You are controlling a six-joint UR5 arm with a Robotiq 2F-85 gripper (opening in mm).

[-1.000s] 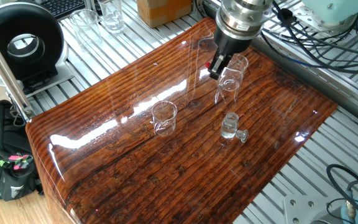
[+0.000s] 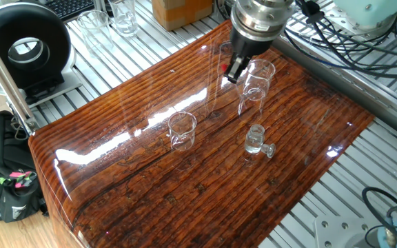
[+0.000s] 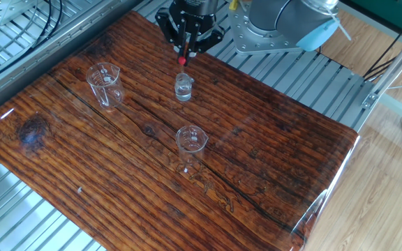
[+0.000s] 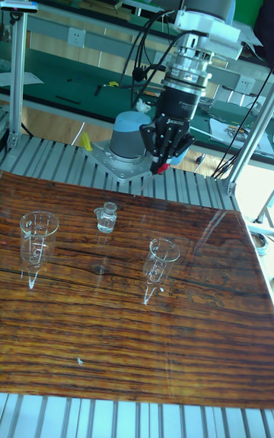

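Observation:
High over the table's far side in exterior view 1 hangs my gripper. Its black fingers look shut, close together, with a small red spot beside them; I cannot make out what that spot is. In exterior view 3 the gripper hangs to the right of a small glass bottle, apart from it. That bottle holds clear liquid, and a glass stopper lies beside it. One clear beaker stands mid-table; another beaker stands farther back, partly behind the gripper in exterior view 1.
The glossy wooden table has wide free areas around the glassware. Beyond it, more glass beakers and a cardboard box stand on the slatted metal surface. Black cables run by the robot's base.
In exterior view 1 my gripper has shifted slightly to the left and a little up. The beakers, bottle and stopper have stayed where they were.

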